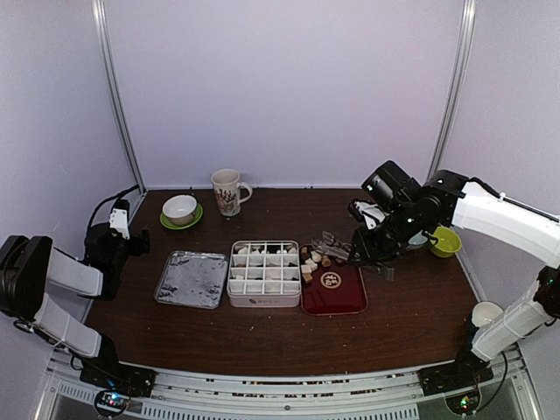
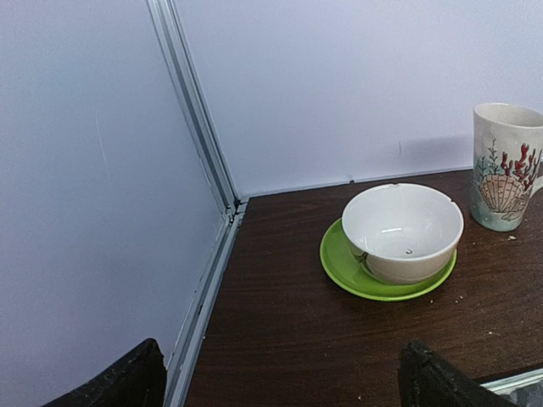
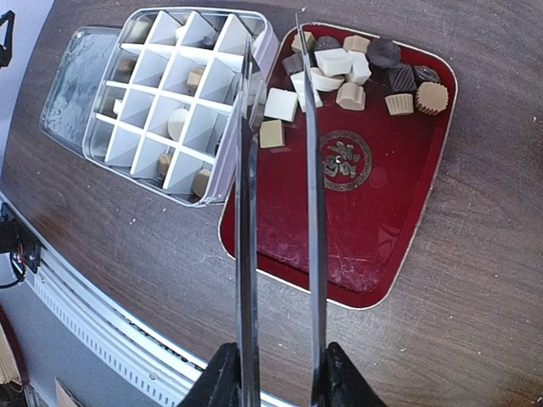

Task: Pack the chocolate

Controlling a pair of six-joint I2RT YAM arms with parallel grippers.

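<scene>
A white divided box (image 1: 262,297) (image 3: 212,178) stands in the middle of the table, with pieces in several compartments. Right of it, a red tray (image 1: 334,302) (image 3: 377,229) holds several white, tan and dark chocolates (image 3: 352,95) along its back part. My right gripper (image 1: 350,245) is above the tray; its long metal fingers (image 3: 316,246) are apart, open, with nothing held between them in the right wrist view. My left gripper (image 1: 133,236) waits at the far left, open, its black fingertips wide apart in the left wrist view.
A silver tray (image 1: 191,280) lies left of the box. A white bowl (image 2: 399,254) on a green saucer (image 2: 356,284) and a mug (image 1: 226,192) stand at the back. A yellow-green bowl (image 1: 444,245) and another bowl sit at the right. The front table is clear.
</scene>
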